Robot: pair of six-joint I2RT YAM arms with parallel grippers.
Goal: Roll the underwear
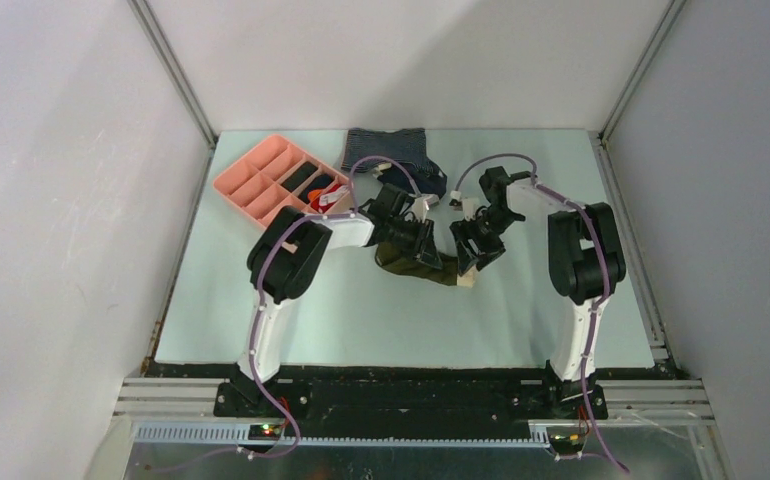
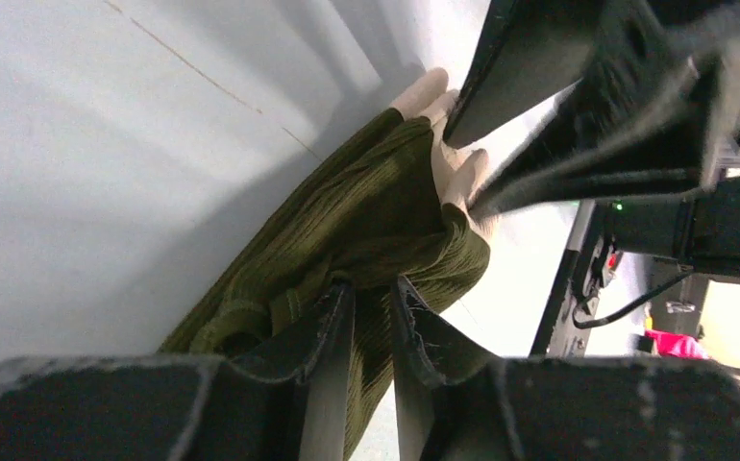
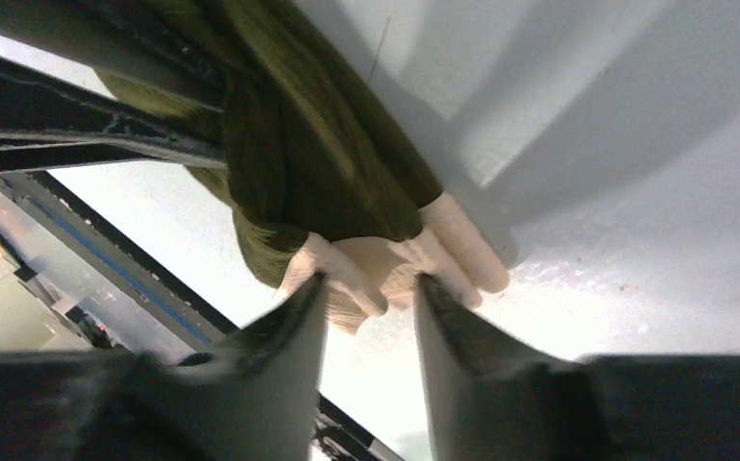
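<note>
The olive-green underwear [image 1: 411,264] lies folded into a long strip on the pale table, its beige waistband [image 1: 467,277] at the right end. My left gripper is shut on a pinch of the green fabric, a short way in from the waistband. Over the waistband end stands my right gripper, its fingers parted around the beige band [image 3: 400,269]. The band sits loosely folded in layers between and beyond those fingers. In the top view the arms cover part of the cloth's middle.
A pink divided box [image 1: 251,190] with rolled dark items and something red stands at the back left. Dark striped clothes [image 1: 386,146] lie at the back middle. The front of the table [image 1: 401,330] is clear.
</note>
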